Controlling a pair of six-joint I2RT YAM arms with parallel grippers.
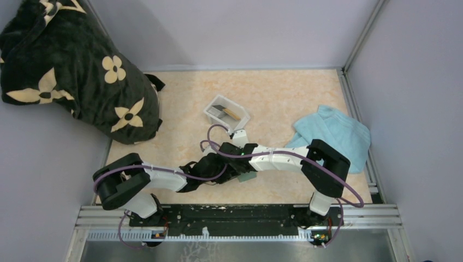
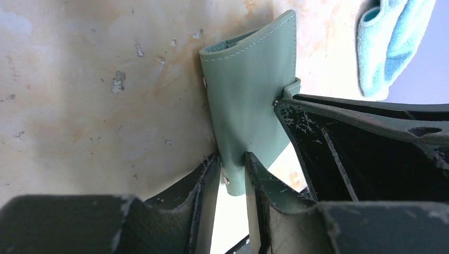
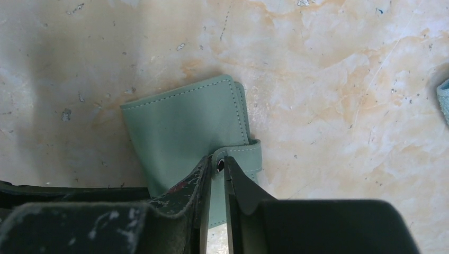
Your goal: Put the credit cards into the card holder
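Observation:
The sage-green card holder (image 1: 247, 176) lies on the table, mostly under the two arms in the top view. In the left wrist view my left gripper is part open at the holder's lower end, fingertips against it. In the right wrist view my right gripper is shut at the snap strap (image 3: 243, 156) of the holder; whether it grips the strap's edge I cannot tell. A white container (image 1: 243, 114) behind the arms holds flat grey and tan cards (image 1: 231, 113).
A light blue cloth (image 1: 333, 136) lies at the right. A large dark patterned cushion (image 1: 87, 82) fills the back left. The table is clear at the back right.

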